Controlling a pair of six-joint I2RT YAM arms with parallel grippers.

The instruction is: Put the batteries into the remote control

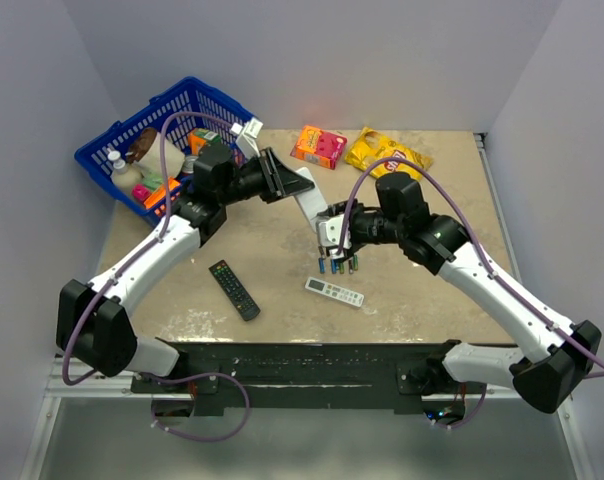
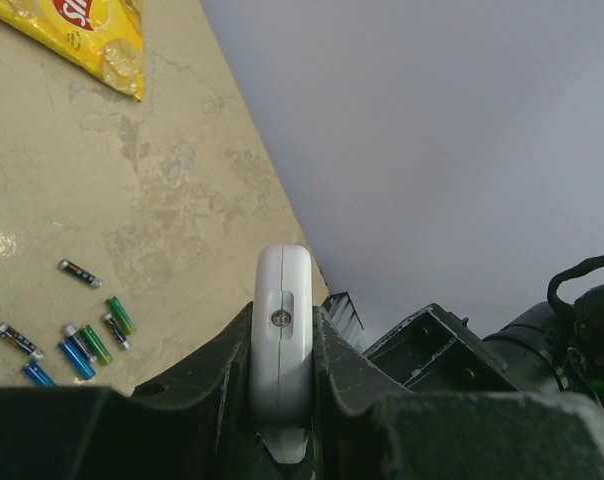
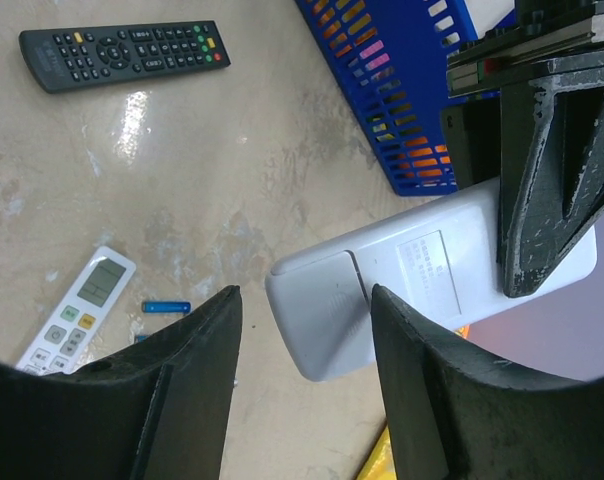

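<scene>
A white remote (image 1: 310,197) is held up off the table, its back with the closed battery cover facing the right wrist view. My left gripper (image 1: 294,184) is shut on one end of it. At the other end, beside the cover (image 3: 327,305), is my right gripper, part open; one of its fingers (image 3: 412,340) reaches the cover's edge in that view, and whether it touches cannot be told. Several loose batteries (image 2: 80,343) lie on the table, partly hidden behind the right gripper in the top view.
A second white remote (image 1: 334,292) and a black remote (image 1: 234,290) lie on the table. At the back left stands a full blue basket (image 1: 110,139). A yellow chip bag (image 1: 402,152) and an orange-red box (image 1: 319,147) are at the back. The front table area is largely clear.
</scene>
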